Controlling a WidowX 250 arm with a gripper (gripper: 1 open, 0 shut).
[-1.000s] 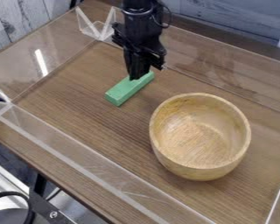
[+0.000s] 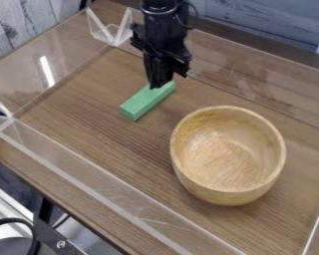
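My dark gripper (image 2: pixel 159 78) hangs at the top centre of the camera view, pointing down just above the far end of a green block (image 2: pixel 145 102). Its fingers look close together and shut, with nothing visible between them. The green block lies flat on the wooden surface (image 2: pixel 89 110), angled from lower left to upper right. Whether the fingertips touch it I cannot tell.
A large round pale wooden bowl (image 2: pixel 226 155) sits to the right and nearer. Clear plastic walls edge the work area on the left and near side. Black cables lie at the bottom left. The wooden surface is clear left of the block and at the back right.
The gripper has shifted very slightly to the right. The block and bowl have not visibly moved.
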